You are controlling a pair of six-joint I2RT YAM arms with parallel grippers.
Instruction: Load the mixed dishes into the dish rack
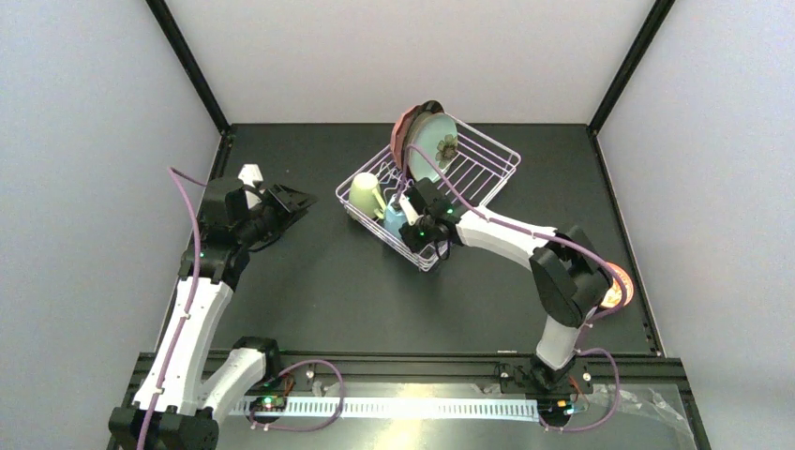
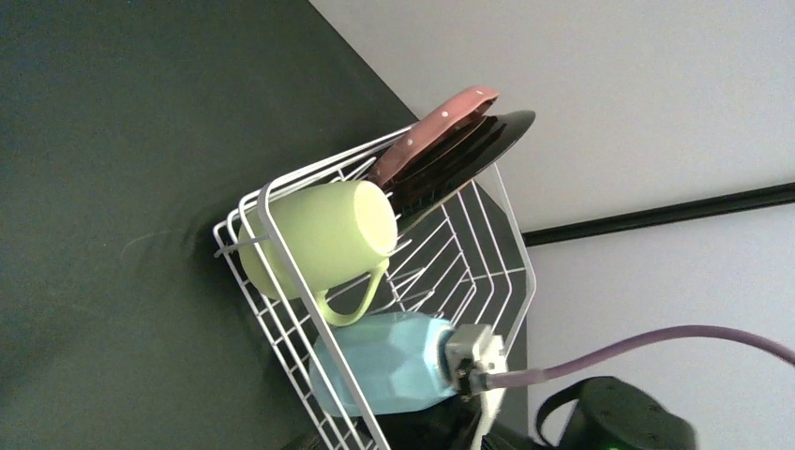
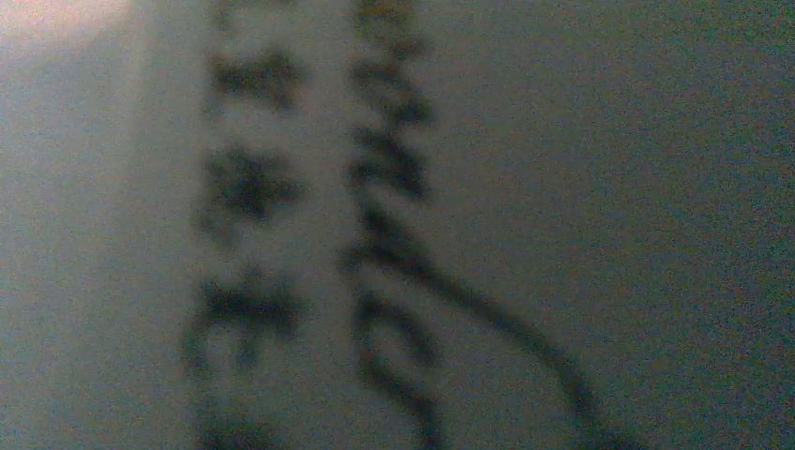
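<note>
The white wire dish rack [image 1: 487,141] stands at the back centre. My right gripper [image 1: 405,221] is shut on a blue cup [image 2: 380,366], which is upright at the rack's near end. Whether the cup touches the wires cannot be told. Beside it a green mug [image 1: 364,194] sits in the rack's left corner. A pale green plate [image 1: 432,141], a dark plate [image 2: 469,155] and a pink dish [image 2: 436,131] stand on edge at the back. My left gripper [image 1: 305,199] hovers left of the rack, holding nothing visible; how far it is open is unclear.
Partly hidden behind the right arm, an orange patterned dish [image 1: 616,284] lies near the right wall. The dark table [image 1: 394,309] is bare in front of the rack. A blurred surface with dark lettering [image 3: 253,187] fills the right wrist view.
</note>
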